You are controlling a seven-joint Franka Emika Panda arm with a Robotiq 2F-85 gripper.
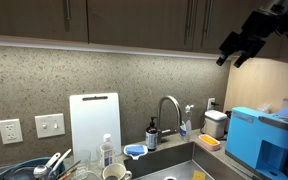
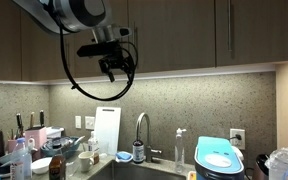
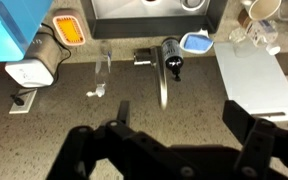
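Note:
My gripper (image 1: 229, 63) is up by the wall cabinets in exterior view 1, well above the counter. Its fingers are spread, and only empty space shows between the fingers. From the wrist view, the gripper looks down over the faucet (image 3: 162, 75), the dark soap bottle (image 3: 172, 58) and a clear spray bottle (image 3: 102, 70). The sink (image 3: 149, 27) lies beyond them. No object touches the fingers. In exterior view 2 the gripper (image 2: 109, 72) hangs high, left of the faucet (image 2: 141, 130).
A blue container (image 1: 256, 140) stands at the right of the counter, near an orange-rimmed dish (image 1: 208, 140). The white cutting board (image 1: 95, 122) leans on the wall. Mugs and glasses crowd the left side. Cabinets (image 2: 179, 35) overhang the wall close to the arm.

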